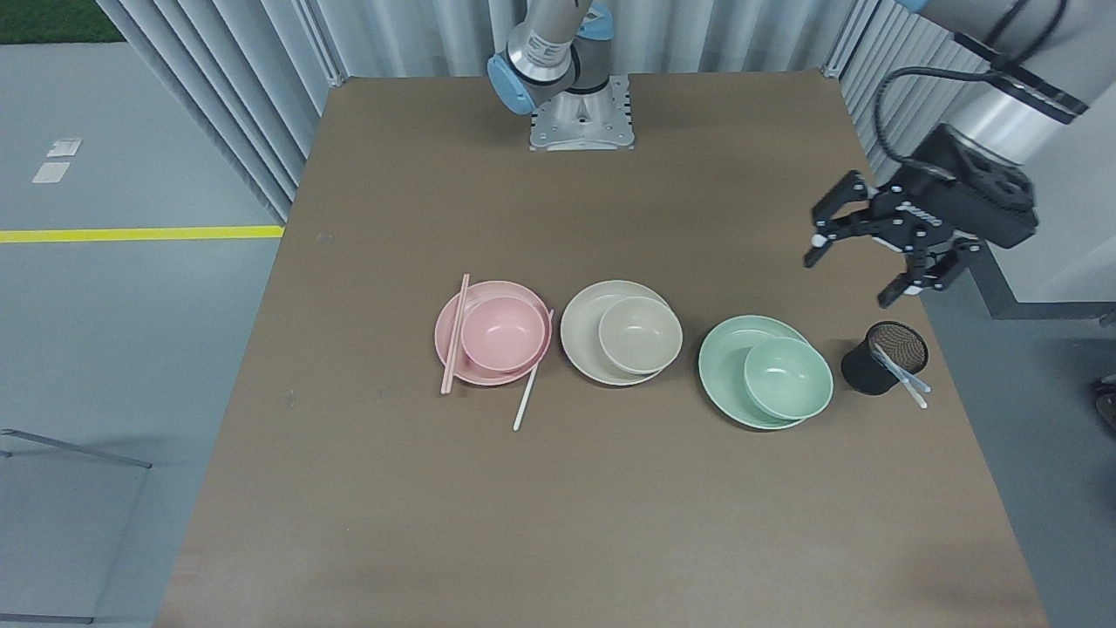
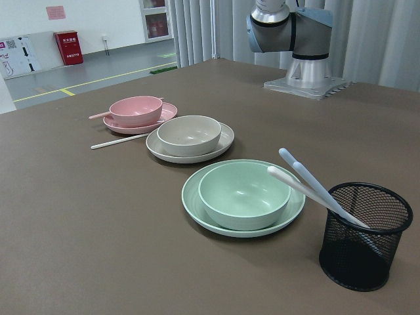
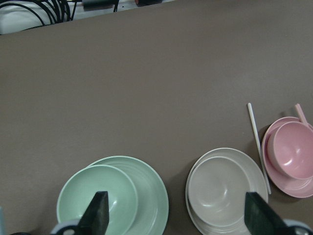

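Note:
My gripper [image 1: 853, 272] hangs open at the upper right, above and behind the green plate and cup, nothing between its fingers. The pink bowl [image 1: 503, 334] sits on the pink plate [image 1: 481, 293], with pink chopsticks [image 1: 454, 335] across it and a white chopstick [image 1: 525, 398] alongside. The white bowl [image 1: 639, 333] rests on the white plate [image 1: 586, 314], the green bowl [image 1: 787, 377] on the green plate [image 1: 732, 345]. A black mesh cup [image 2: 361, 262] on the right holds light-coloured sticks [image 2: 298, 184].
The table [image 1: 554, 502] is clear in front of and behind the row of dishes. A robot base [image 1: 581, 126] stands at the back edge. The table's right edge runs under my arm, close to the mesh cup.

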